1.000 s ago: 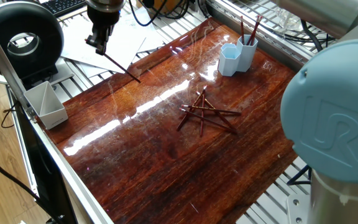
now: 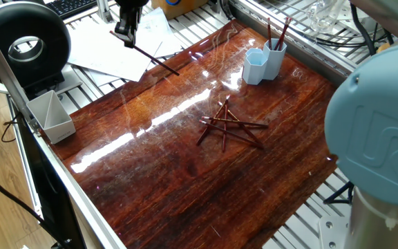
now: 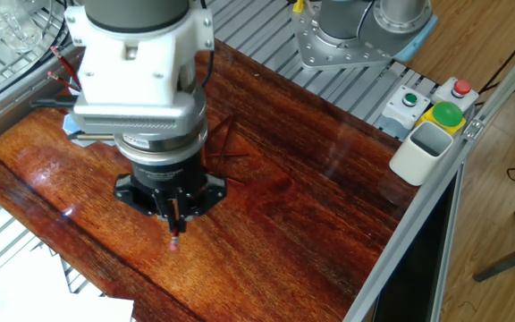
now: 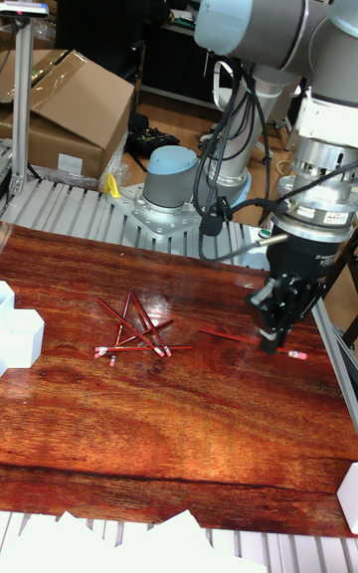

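Observation:
My gripper (image 2: 126,40) is shut on a dark red pencil (image 2: 159,63), held well above the table. In exterior view 3 the gripper (image 4: 271,344) grips this pencil near its pink eraser end (image 4: 297,354), and the shaft slants off to the left. Exterior view 2 shows the gripper (image 3: 176,225) from above, with the eraser (image 3: 174,242) just past its fingertips. Several similar pencils (image 2: 231,124) lie crossed in a loose pile on the table. A pale blue pencil holder (image 2: 254,67) with two joined cups stands at the table's far edge; pencils (image 2: 279,34) stand in one cup.
A white open box (image 2: 52,117) sits at the table's left corner. White papers (image 2: 112,52) lie beyond the table's edge. Much of the brown wooden table (image 2: 185,187) in front of the pile is bare.
In exterior view 1 my gripper has moved up and to the right, carrying the pencil with it. The pile and the holder have stayed put.

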